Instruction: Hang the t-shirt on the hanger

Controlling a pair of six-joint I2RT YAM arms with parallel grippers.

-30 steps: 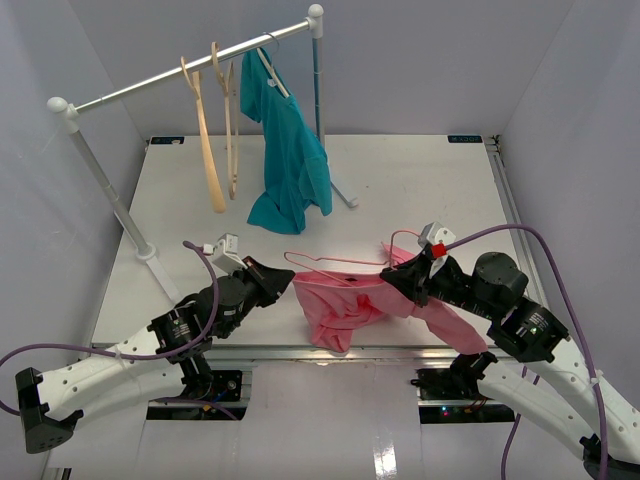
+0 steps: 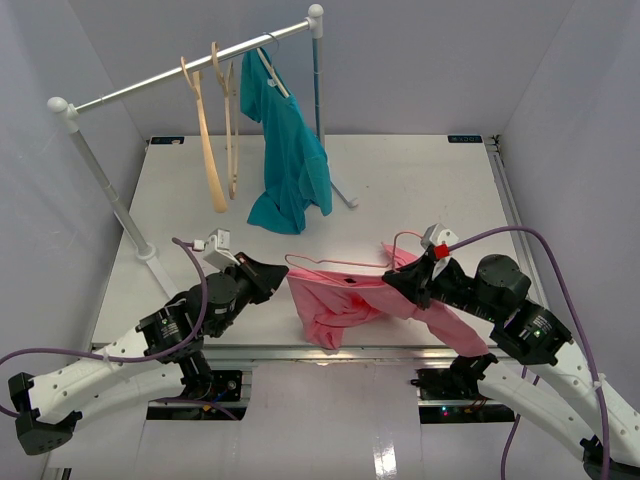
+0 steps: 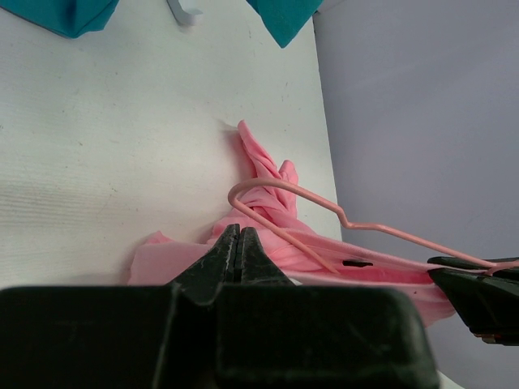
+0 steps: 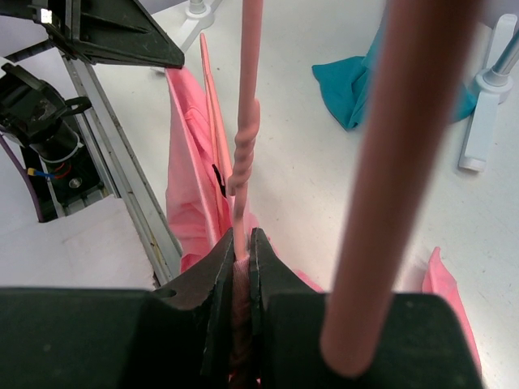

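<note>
The pink t-shirt (image 2: pixel 330 310) lies bunched and stretched across the table front, with a pink hanger (image 3: pixel 292 188) partly inside its opening. My right gripper (image 2: pixel 405 285) is shut on the hanger; in the right wrist view the twisted hanger neck (image 4: pixel 242 146) rises from between its fingers. My left gripper (image 2: pixel 270 280) is at the shirt's left end, its fingertips close together (image 3: pixel 241 235). In the right wrist view a corner of the shirt reaches up to those fingertips; whether cloth is between them I cannot tell.
A white rail (image 2: pixel 250 45) at the back left holds wooden hangers (image 2: pixel 205 150) and a teal t-shirt (image 2: pixel 290 170). Its foot (image 2: pixel 155 265) stands on the table left of my left arm. The table's back right (image 2: pixel 420 180) is clear.
My left gripper and the left end of the pink shirt have shifted slightly left, toward the rail's side. The right gripper has moved very little.
</note>
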